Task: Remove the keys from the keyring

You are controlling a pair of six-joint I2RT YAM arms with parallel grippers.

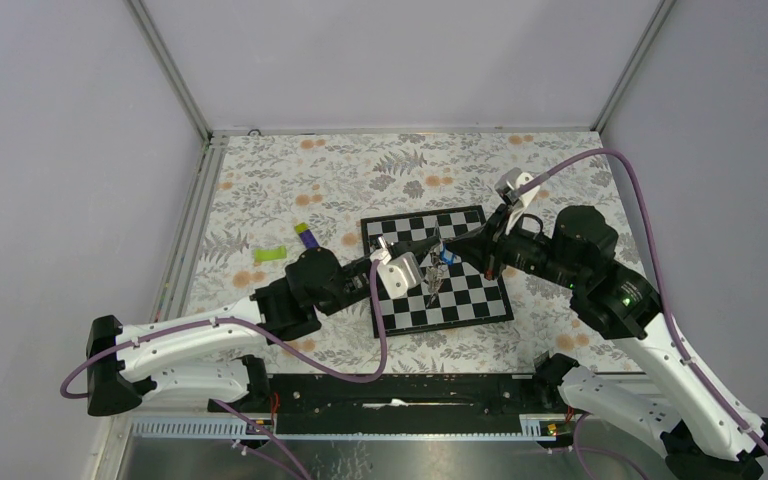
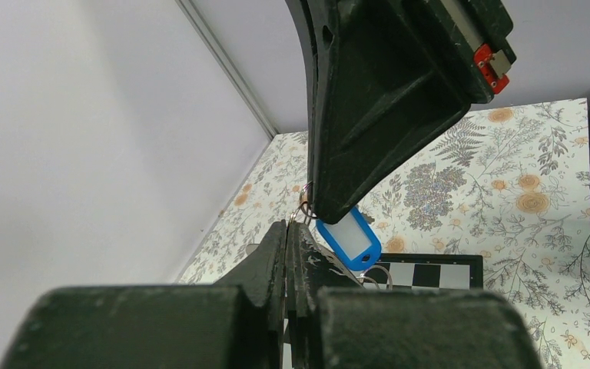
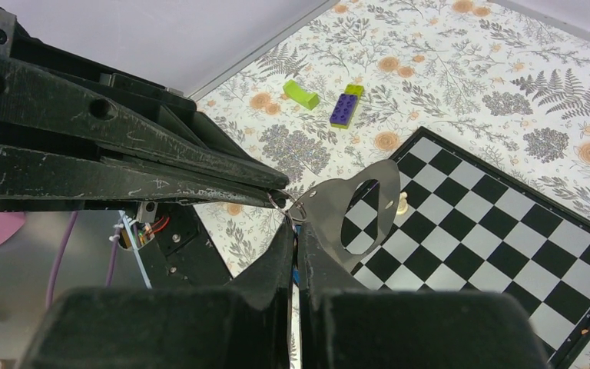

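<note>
Over the chessboard my two grippers meet tip to tip. A thin wire keyring arcs between them. The left gripper is shut with the wire running into its tips, and the right gripper is likewise shut on the wire. From the ring hangs a blue tag with a pale window. A flat grey metal piece with a large cutout hangs there too, big and close in the right wrist view. In the top view the hanging metal is small and blurred, so single keys cannot be told apart.
Beneath the grippers lies the black-and-white chessboard. A light green block and a purple-and-green block rest left of it. The back of the patterned tabletop is clear.
</note>
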